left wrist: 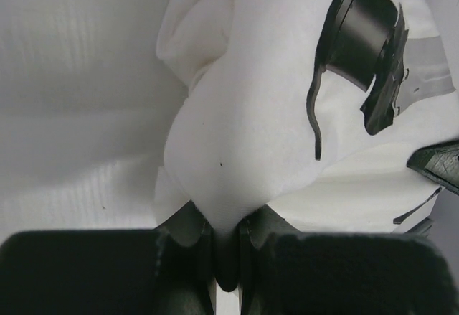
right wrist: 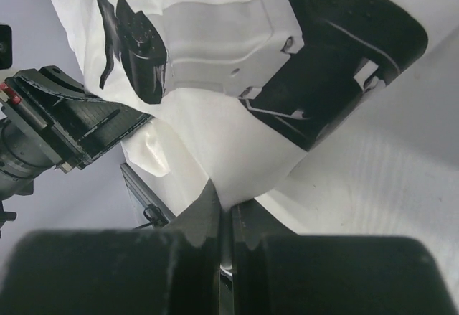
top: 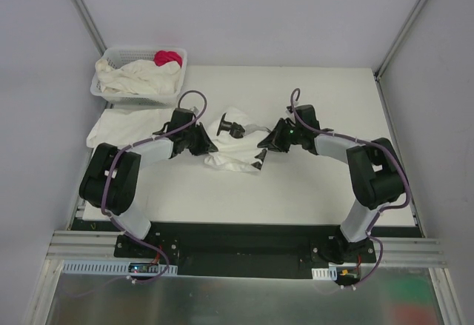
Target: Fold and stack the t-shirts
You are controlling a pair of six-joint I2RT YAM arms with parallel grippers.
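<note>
A white t-shirt with a black and grey print (top: 235,147) is stretched between my two grippers over the middle of the table. My left gripper (top: 211,149) is shut on its left side; in the left wrist view the white cloth (left wrist: 237,150) bunches into the fingers. On the other side my right gripper (top: 268,146) is shut on the shirt, whose cloth (right wrist: 222,143) narrows to a gathered point between the fingertips. Whether the shirt's lower part touches the table cannot be told. Another white cloth (top: 122,126) lies flat at the table's left, partly behind the left arm.
A white basket (top: 182,82) at the back left holds cream cloth (top: 137,78) and a red cloth (top: 168,58). Clear white table (top: 326,192) lies to the right and in front.
</note>
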